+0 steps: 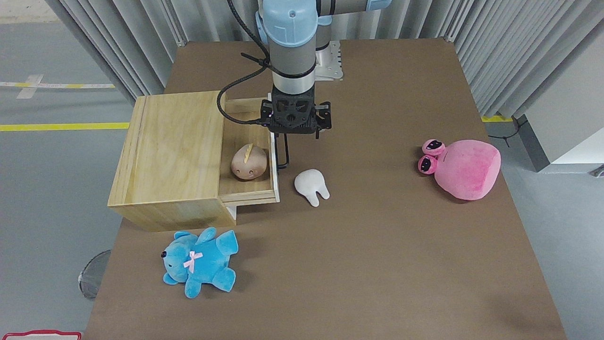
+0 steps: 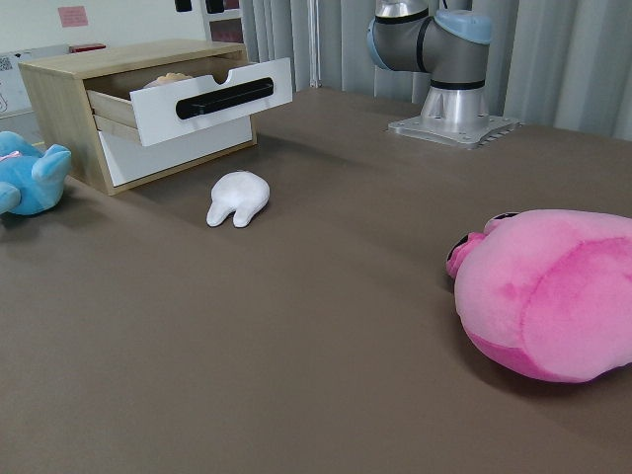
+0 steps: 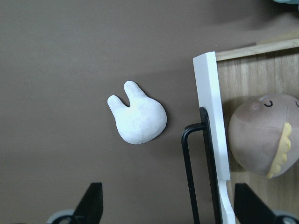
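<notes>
My gripper hangs above the open drawer's front, fingers spread apart with nothing between them in the wrist view; the drawer's black handle (image 3: 189,172) lies below between them. The wooden cabinet (image 1: 164,147) has its drawer pulled out, holding a round beige plush (image 1: 249,163) with a yellow strip. A white plush (image 1: 308,182) with two prongs lies on the table outside the drawer. A blue teddy bear (image 1: 204,260) lies in front of the cabinet.
A pink plush (image 1: 464,170) sits at the right of the table (image 1: 396,272). The front middle and front right of the table are clear. The curtain runs along the back.
</notes>
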